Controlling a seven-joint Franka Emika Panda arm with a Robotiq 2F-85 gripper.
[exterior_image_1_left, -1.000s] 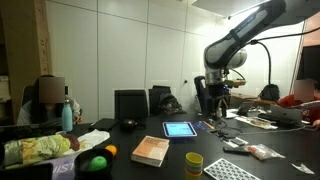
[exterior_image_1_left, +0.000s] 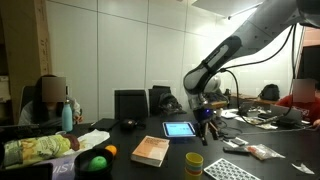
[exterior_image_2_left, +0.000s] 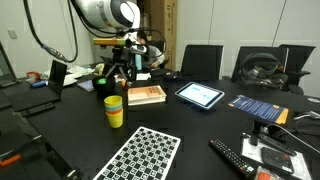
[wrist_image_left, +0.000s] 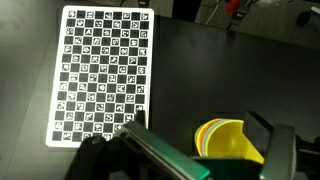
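A stack of cups, yellow with coloured rims, stands upright on the dark table: the yellow cup (exterior_image_1_left: 194, 164) in exterior view 1, the cup stack (exterior_image_2_left: 115, 112) in exterior view 2. From above, the wrist view looks into the yellow cup (wrist_image_left: 232, 140) at lower right. My gripper (exterior_image_1_left: 209, 134) hangs above the table. In exterior view 2 the gripper (exterior_image_2_left: 123, 76) appears above the cups, not touching them. The wrist view has the open gripper with its dark fingers spread to either side of the cup in the picture; no held object shows.
A checkered calibration board (exterior_image_2_left: 138, 155) lies beside the cups. Around them are a book (exterior_image_1_left: 151, 151), a tablet (exterior_image_2_left: 200, 95), a black remote (exterior_image_2_left: 232, 158) and a dark bowl (exterior_image_1_left: 94, 164) with a green item. Cables and electronics clutter one side; bare table shows between.
My arm has swung left in exterior view 1, and the gripper has come lower, toward the table near the cups. The cups, book, tablet and board have stayed in place.
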